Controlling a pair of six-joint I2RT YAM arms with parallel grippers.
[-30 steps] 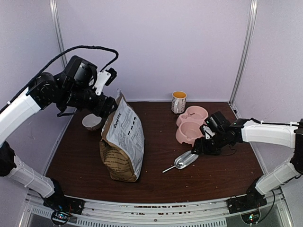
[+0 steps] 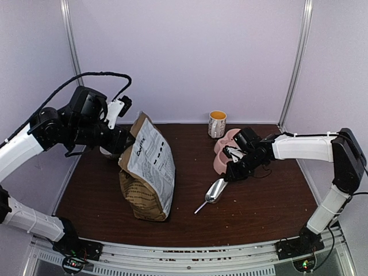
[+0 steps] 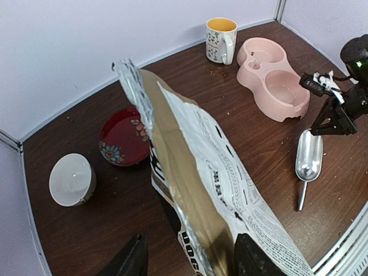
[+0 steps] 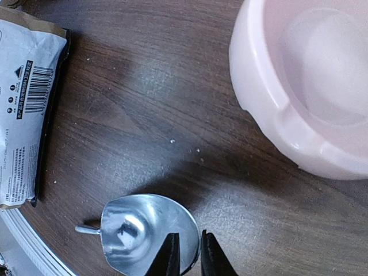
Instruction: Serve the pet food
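Observation:
The brown-and-white food bag (image 2: pixel 150 172) stands upright left of centre. My left gripper is part open at the bag's top left edge; in the left wrist view, brown paper of the bag (image 3: pixel 192 201) shows between its fingers, and no grip on it is visible. The metal scoop (image 2: pixel 215 191) has its handle toward the bag. My right gripper is shut on the scoop's rim, and the scoop's bowl (image 4: pixel 144 230) looks empty. A pink double pet bowl (image 3: pixel 273 80) sits behind the right gripper; its front hollow appears empty.
A patterned mug (image 2: pixel 217 124) stands at the back, near the pink bowl. Left of the bag are a white bowl (image 3: pixel 72 179) and a red flowered plate (image 3: pixel 125 138). A few crumbs lie on the tabletop (image 2: pixel 264 213), whose front right is clear.
My right gripper has moved left and the scoop has swung with it, its handle now pointing more toward the front. The left gripper has come down and slightly left beside the bag.

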